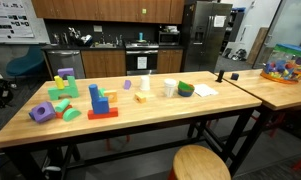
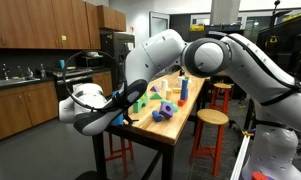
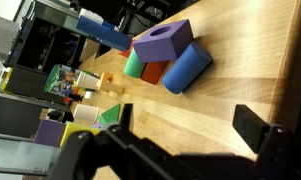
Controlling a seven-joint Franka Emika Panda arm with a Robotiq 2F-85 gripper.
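Observation:
My gripper is open in the wrist view, its two dark fingers well apart with only bare tabletop showing between them. Beyond the fingers lie a blue cylinder [image 3: 188,68] and a purple block with a hole [image 3: 162,41], side by side. In exterior view 1 the purple block [image 1: 42,113] sits near the table's left front corner. Part of the dark gripper [image 1: 3,92] shows at the left edge of that view, off the table's left end. Exterior view 2 shows the purple block [image 2: 168,110] near the table's end.
On the wooden table [image 1: 175,112] stand green blocks [image 1: 63,90], a tall blue block [image 1: 95,97], a red block [image 1: 102,114] and a white cup [image 1: 170,87]. A wooden stool [image 1: 198,163] stands in front. The table's right front is mostly clear.

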